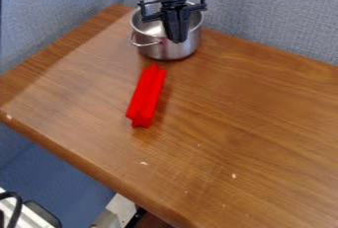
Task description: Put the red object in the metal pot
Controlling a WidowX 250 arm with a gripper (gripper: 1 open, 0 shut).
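A long red object (146, 96) lies on the wooden table, stretching from just below the pot toward the front. The shiny metal pot (152, 44) stands upright at the table's back left, its wire handle hanging on the left side. My black gripper (176, 33) is over the pot, its lower end overlapping the pot's opening and front wall from this angle. The red object is well apart from the gripper. The fingers are too small and dark to show whether they are open or shut, and the pot's inside is mostly hidden.
The brown wooden table (251, 123) is bare to the right and in front. Grey-blue padded walls (271, 15) rise close behind the pot and on the left. Some dark and white equipment (27, 212) sits below the table's front left edge.
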